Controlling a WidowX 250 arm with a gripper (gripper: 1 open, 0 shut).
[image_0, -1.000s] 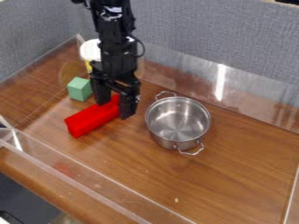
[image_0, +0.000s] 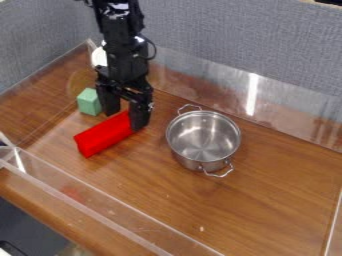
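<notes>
A black robot gripper (image_0: 124, 108) hangs from the top over the left-centre, open, its fingers just over the upper end of a red elongated block (image_0: 100, 138) lying diagonally on the wooden table. Whether it touches the block is unclear. A pale green block (image_0: 88, 101) sits left of the gripper.
A steel pot (image_0: 203, 137) with two handles stands right of the red block. A white object (image_0: 98, 55) is partly hidden behind the arm. Clear walls edge the table (image_0: 267, 205); its front and right are free.
The gripper has shifted slightly to the left. The red block and the pot show no clear movement.
</notes>
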